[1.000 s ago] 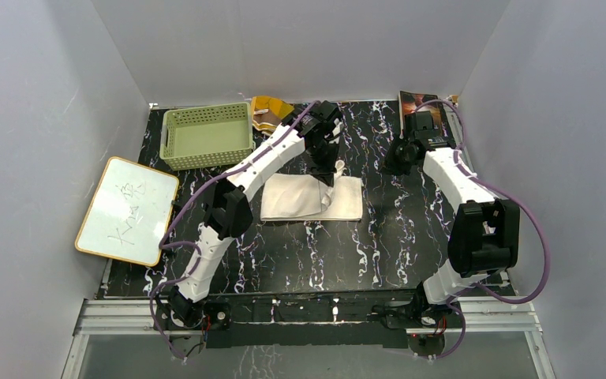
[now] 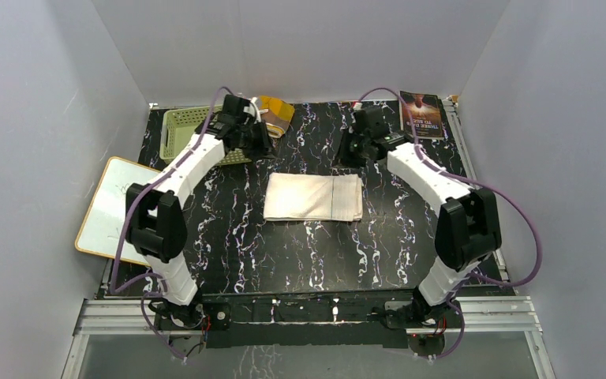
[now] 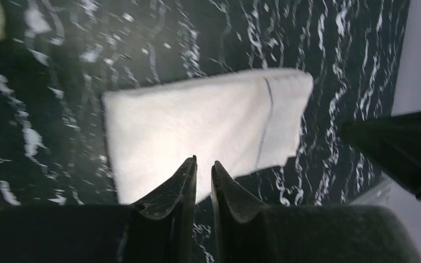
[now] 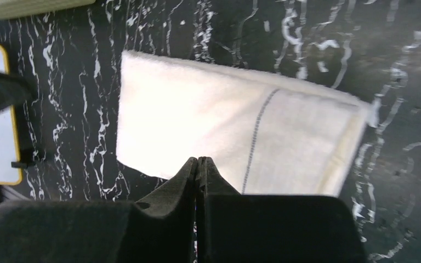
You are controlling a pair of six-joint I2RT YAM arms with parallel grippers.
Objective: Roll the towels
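A cream towel lies folded flat in the middle of the black marbled table, its folded layer showing at the right side with a thin dark stripe. It fills much of both wrist views. My left gripper hangs above and behind the towel's left corner, fingers slightly apart with nothing between them. My right gripper is above the towel's back right corner, shut with nothing showing between its fingers.
A green basket stands at the back left, a yellow cloth beside it. A whiteboard lies on the left, a book at the back right. The table's front is clear.
My left gripper has let go of the towel's fold, which now lies flat, and has moved up and left. My right gripper has moved left toward the towel.
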